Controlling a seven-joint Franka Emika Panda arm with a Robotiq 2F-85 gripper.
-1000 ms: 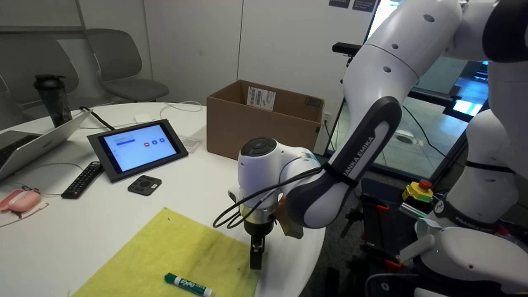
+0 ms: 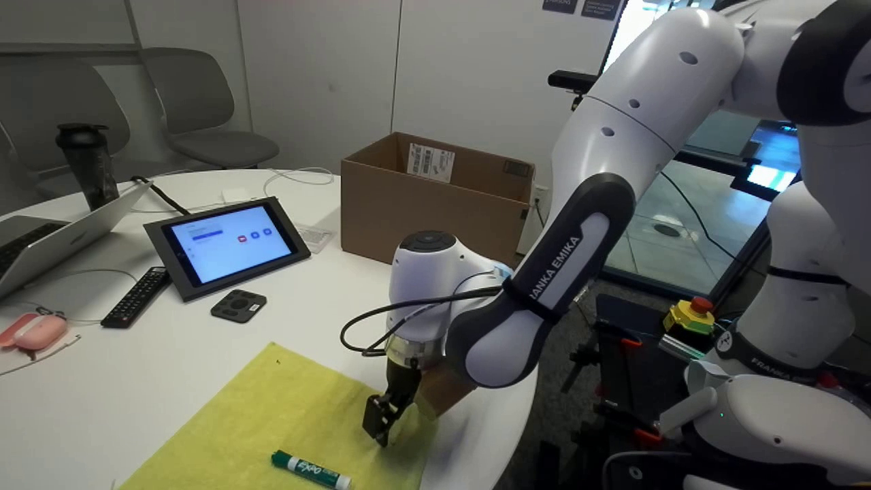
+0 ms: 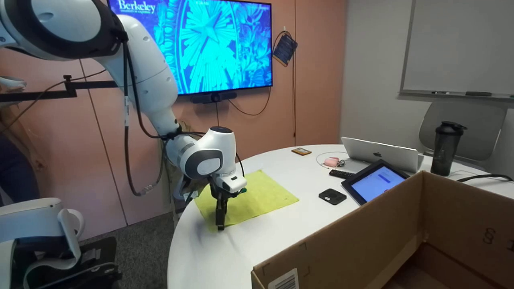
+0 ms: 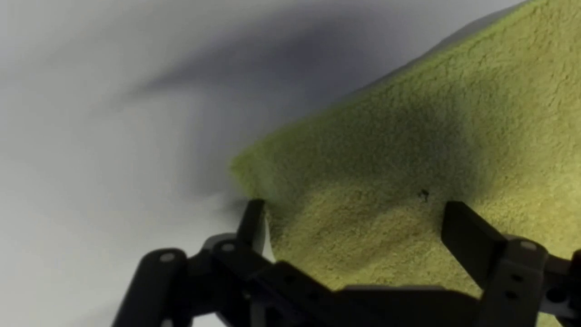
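Note:
A yellow cloth (image 2: pixel 269 408) lies flat on the white table, its near corner under my gripper (image 2: pixel 384 425). On it rests a green Expo marker (image 2: pixel 311 470), apart from the gripper. In the wrist view my gripper is open, with the cloth's corner (image 4: pixel 337 218) showing between its two fingers. One finger stands right at the cloth's edge, the other over the cloth. Whether the fingertips touch the cloth I cannot tell. The second exterior view shows the gripper (image 3: pixel 220 224) low at the edge of the cloth (image 3: pixel 265 197).
An open cardboard box (image 2: pixel 437 204) stands at the table's back. Farther left are a tablet (image 2: pixel 233 245), a black square device (image 2: pixel 238 305), a remote (image 2: pixel 136 297), a pink case (image 2: pixel 39 331) and a laptop (image 2: pixel 65 237). Bare table (image 2: pixel 343 302) lies between cloth and box.
My gripper has shifted left in the first exterior view, over the cloth, and has turned and tilted. Cloth and marker lie about as before.

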